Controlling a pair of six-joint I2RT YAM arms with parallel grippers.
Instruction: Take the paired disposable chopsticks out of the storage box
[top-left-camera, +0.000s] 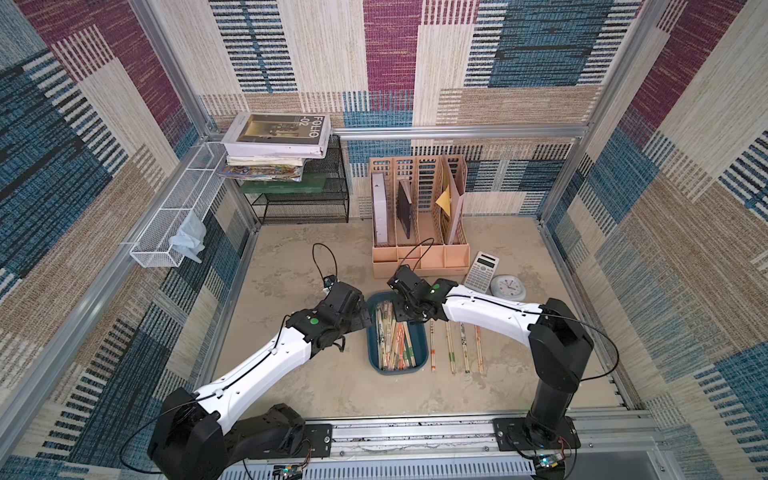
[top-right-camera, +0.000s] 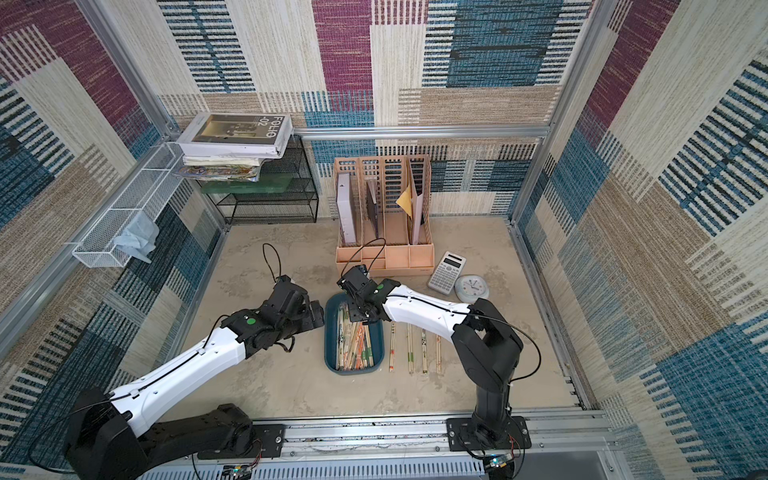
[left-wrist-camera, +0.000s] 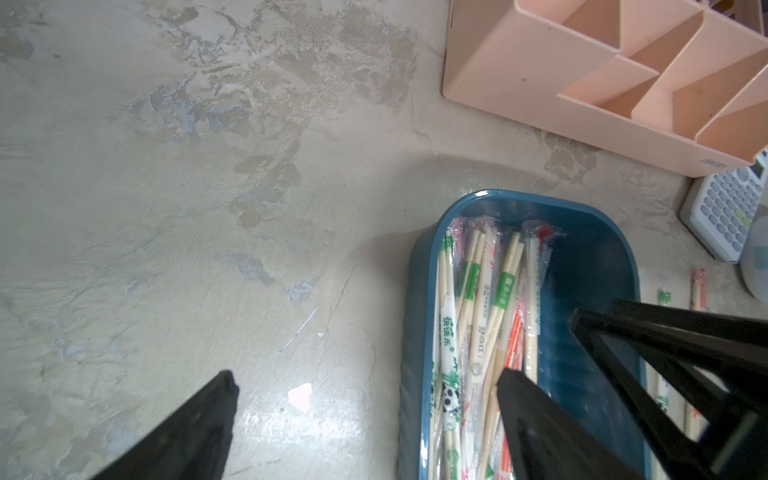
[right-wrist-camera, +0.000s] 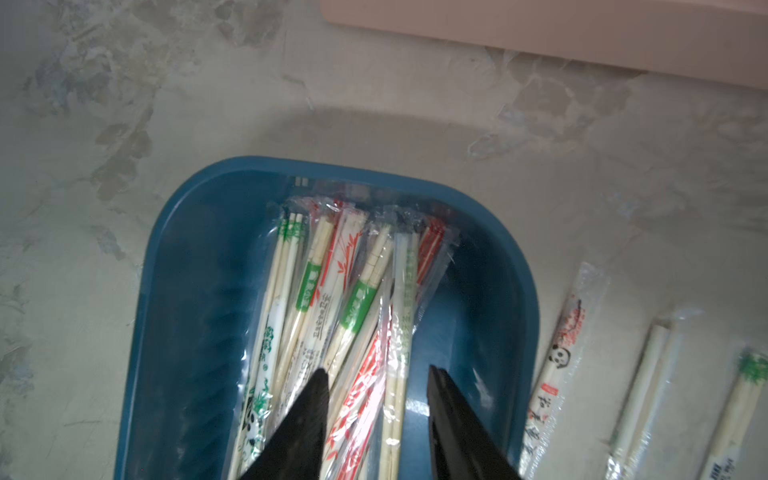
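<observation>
A blue storage box (top-left-camera: 420, 352) holds several wrapped chopstick pairs (right-wrist-camera: 288, 336), most in red, green and white wraps. Several more pairs (right-wrist-camera: 560, 360) lie in a row on the table to its right. My right gripper is open above the box's contents, its fingertips over the right-hand pairs. My left gripper is open at the box's left side, over the table and rim.
A pink file organizer (top-left-camera: 420, 260) stands behind the box. A calculator (top-left-camera: 481, 272) and a round clock (top-left-camera: 507, 288) sit at the back right. The table left of the box is clear.
</observation>
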